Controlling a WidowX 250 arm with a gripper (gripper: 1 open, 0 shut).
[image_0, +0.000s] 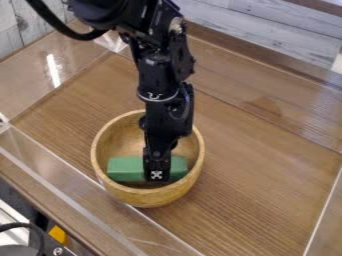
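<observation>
My black gripper (156, 168) reaches down from the top into a light wooden bowl (115, 192) near the lower middle. A green block (127, 170) lies inside the bowl, with my fingers over its middle and right part. The gripper looks shut on the green block, though its fingertips partly hide the block and the contact is hard to see.
The wooden table (261, 170) is clear to the right and behind the bowl. A pale wall (254, 35) stands at the back. At the lower left, past the table's front edge, are dark cables and a small yellow object (58, 235).
</observation>
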